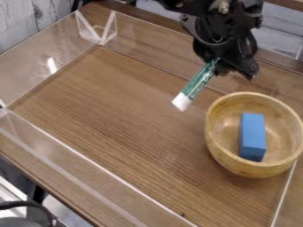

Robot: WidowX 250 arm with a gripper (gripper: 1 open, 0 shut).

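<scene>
My gripper (213, 62) hangs at the top right of the camera view, above a green object with a white end (193, 87), which slants down-left from beneath it. The gripper's fingertips are dark and partly hidden, so whether they close on that object is unclear. A wooden bowl (221, 116) sits at the right, holding a blue block (252, 135), just below and right of the green object.
The wooden tray floor (106, 124) is bare across the middle and left. Clear walls edge it at the left, and a white clip-like piece (97, 27) is at the top left.
</scene>
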